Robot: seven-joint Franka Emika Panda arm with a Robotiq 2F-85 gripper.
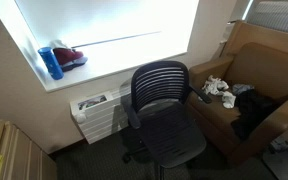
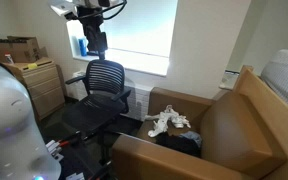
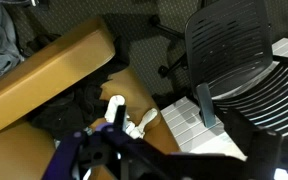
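My gripper (image 2: 97, 45) hangs high in exterior view 2, above and behind the black mesh office chair (image 2: 106, 80). In the wrist view its two dark fingers stand apart at the bottom, the gripper open with the pale radiator cover showing between them. White crumpled cloths (image 2: 167, 121) and a black cloth (image 2: 180, 143) lie on the brown couch (image 2: 219, 135). The same black cloth (image 3: 74, 105) and white cloths (image 3: 129, 120) show at lower left in the wrist view. Nothing shows held.
A blue cylinder (image 1: 50, 62) and a dark red item (image 1: 70, 57) stand on the window sill (image 1: 114, 58). Cardboard boxes (image 2: 16, 48) sit on a cabinet at left. The chair (image 1: 164, 120) stands between the radiator cover (image 1: 101, 112) and the couch.
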